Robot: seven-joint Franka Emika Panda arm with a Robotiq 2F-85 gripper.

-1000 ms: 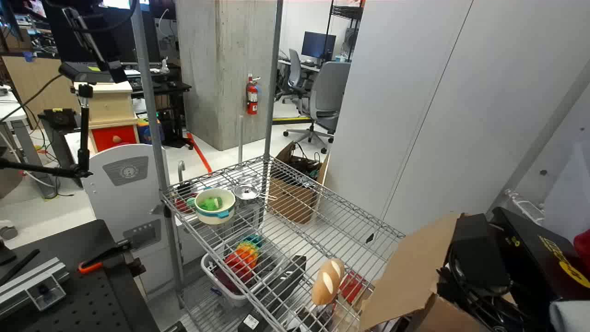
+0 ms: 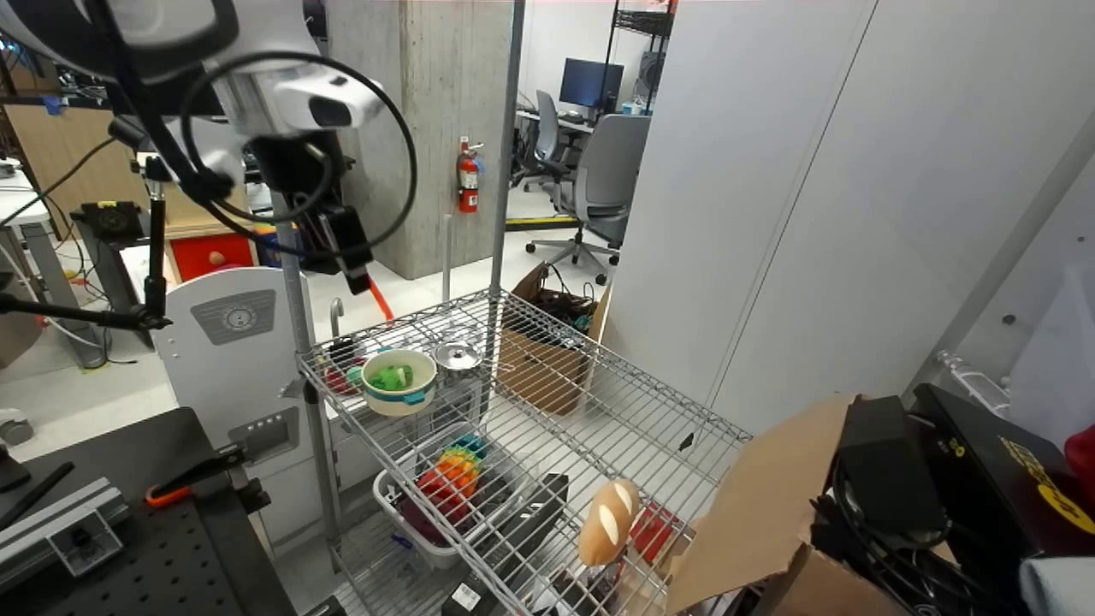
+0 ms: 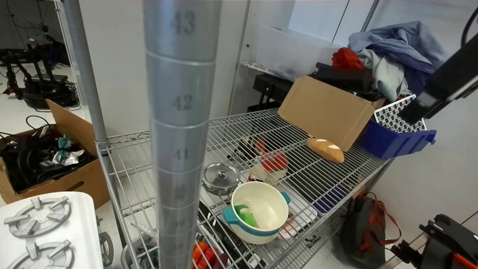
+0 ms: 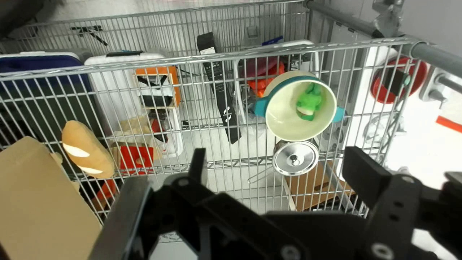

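A cream pot [image 4: 277, 113] with teal handles stands on the wire shelf [image 4: 203, 80], and a green toy [image 4: 310, 102] lies inside it. Beside the pot is a silver lid [image 4: 295, 158] with a knob. Farther along the shelf rests a brown toy bread loaf [image 4: 86, 149] with pale stripes. My gripper is open above the shelf, its black fingers spread wide and nothing between them. In exterior view 1 the gripper [image 2: 349, 251] hangs in the air, higher than the pot [image 2: 398, 383] and apart from it.
A cardboard box flap [image 2: 765, 503] rises at the shelf's end near the loaf. Upright metal posts [image 2: 505, 154] stand at the shelf corners. Bare wire lies between the pot and the loaf. Bins and other items sit on the level below.
The arm has swung into exterior view 1 from the upper left, bringing my gripper down and right toward the shelf. The pot, lid and loaf have not moved.
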